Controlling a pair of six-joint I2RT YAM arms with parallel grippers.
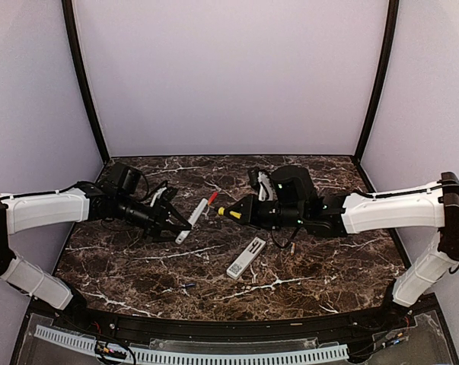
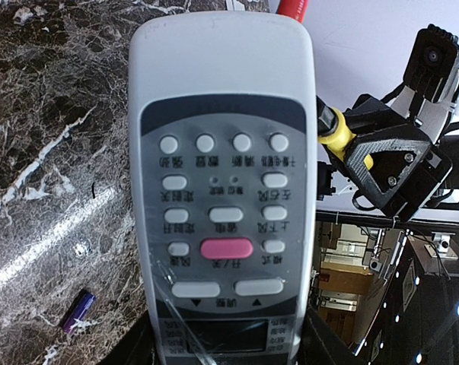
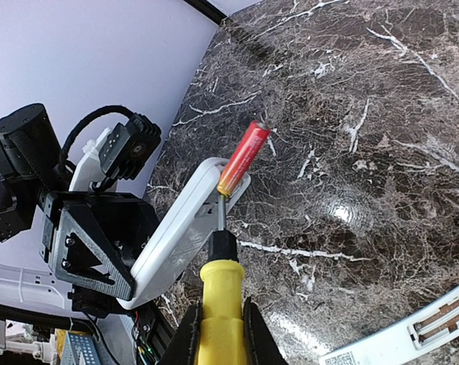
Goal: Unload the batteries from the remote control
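Note:
A white remote control (image 2: 227,213), its button face toward the left wrist camera, is held up off the table in my left gripper (image 1: 181,226). My right gripper (image 1: 244,211) is shut on a yellow-handled screwdriver (image 3: 222,308). The tool's thin metal tip points at the remote's upper end, close to a red battery (image 3: 244,156) with an orange end. This battery juts out past the back of the remote's top, tilted and blurred; whether it still touches the remote I cannot tell. The inside of the battery compartment is mostly hidden.
On the table lies a second white remote (image 1: 246,258), its battery bay open and showing. A small dark-blue battery (image 2: 78,310) lies nearer the front edge, and an orange one (image 1: 293,248) is to the right, below the right arm. Much of the table's front is clear.

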